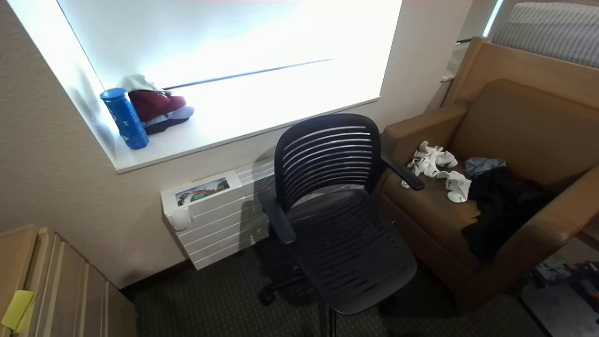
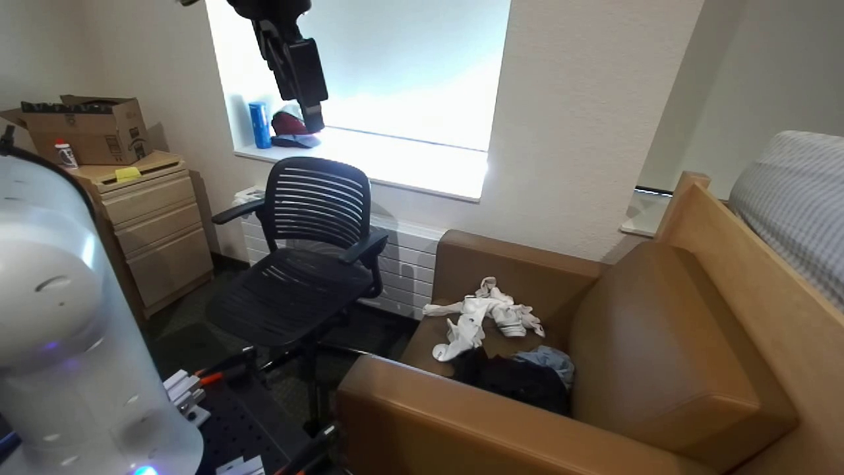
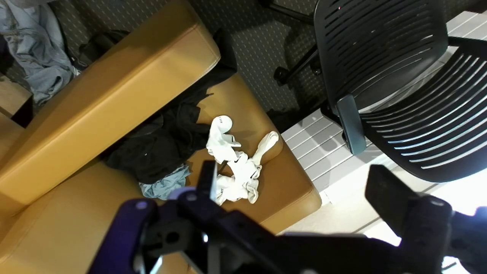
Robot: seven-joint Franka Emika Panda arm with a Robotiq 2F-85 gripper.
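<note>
My gripper is open in the wrist view, its two dark fingers wide apart with nothing held between them. In exterior view 2 it hangs high in front of the window, pointing down; exterior view 1 does not show it. White socks (image 3: 244, 171) lie in a loose heap on the brown armchair (image 1: 429, 210). Beside them is a crumpled black garment (image 3: 157, 148), with a grey-blue cloth (image 1: 484, 165) partly under it. All this clothing is well below and apart from my fingers.
A black office chair (image 1: 348, 236) stands between the radiator (image 1: 224, 230) and open floor. On the sill are a blue canister (image 2: 259, 125) and caps (image 1: 157, 106). A wooden drawer unit (image 2: 162, 229) bears a cardboard box (image 2: 87, 130).
</note>
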